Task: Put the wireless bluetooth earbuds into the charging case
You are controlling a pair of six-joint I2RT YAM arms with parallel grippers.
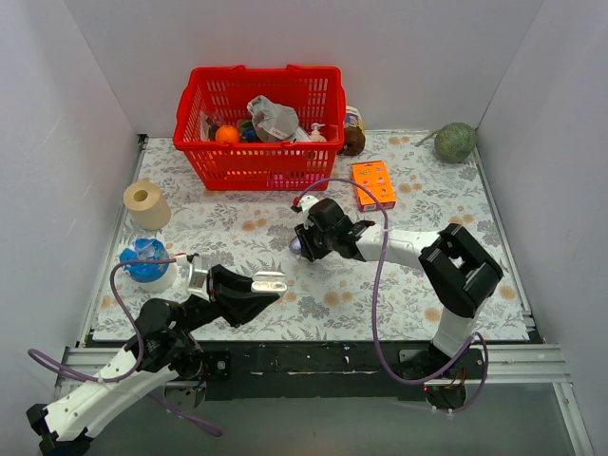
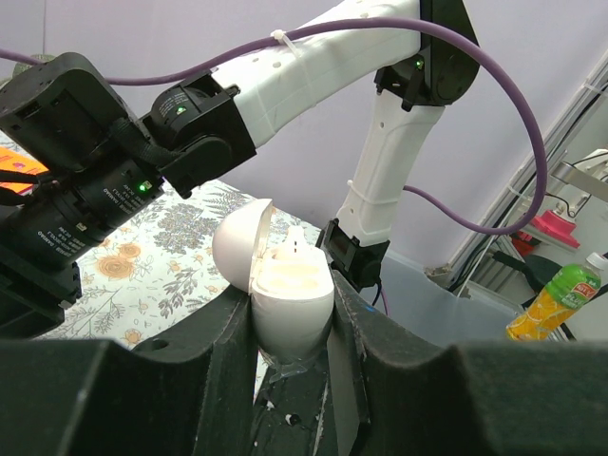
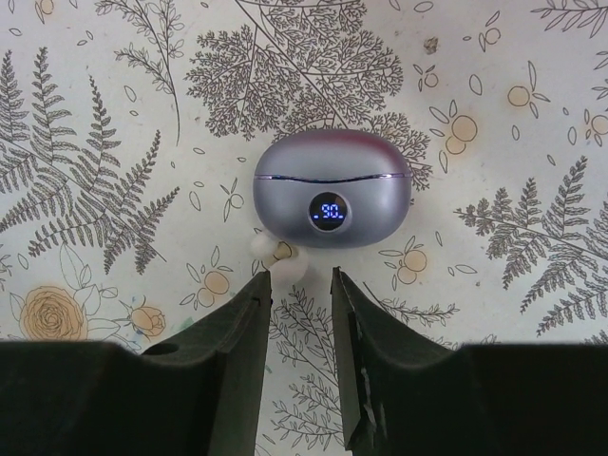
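Observation:
A small white charging case with its lid tipped open is pinched in my left gripper, which is raised over the front edge of the table; the inside of the case is hard to make out. My right gripper points down at the table, open, with nothing clamped between its fingers. Below it in the right wrist view, a white earbud lies against the front-left edge of a closed purple case with a lit display. Whether a second earbud lies there, I cannot tell.
Toward the back stands a red basket of mixed items. An orange box sits behind my right arm. At the left are a paper roll and a blue bag. The patterned tabletop right of the arm is mostly clear.

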